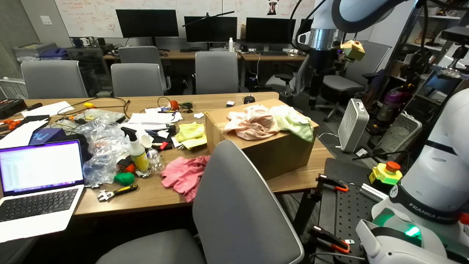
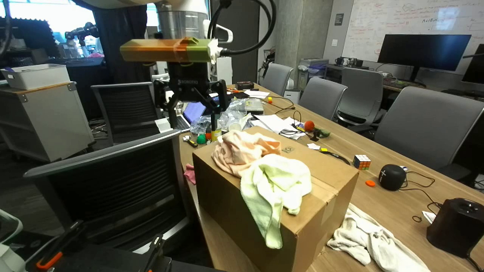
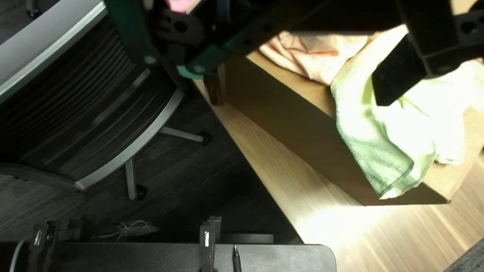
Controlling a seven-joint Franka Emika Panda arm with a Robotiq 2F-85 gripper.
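My gripper [image 2: 193, 121] is open and empty, its fingers pointing down with a wide gap between them. In exterior view 2 it hangs above the level of the cardboard box [image 2: 272, 222]. On the box top lie a crumpled peach cloth [image 2: 242, 149] and a pale green cloth [image 2: 276, 181], side by side and touching. The green cloth drapes over the box edge. Seen from the wrist, one finger [image 3: 399, 74] overlaps the green cloth [image 3: 381, 136], while the peach cloth [image 3: 313, 54] is partly hidden behind the gripper. Exterior view 1 shows the gripper [image 1: 314, 96] edge-on.
A white cloth [image 2: 376, 240] lies on the table beside the box. Pink [image 1: 187, 176] and yellow [image 1: 192, 134] cloths lie among clutter, near a spray bottle [image 1: 137, 151] and a laptop [image 1: 41, 176]. A grey chair [image 1: 242, 206] stands against the table's near side.
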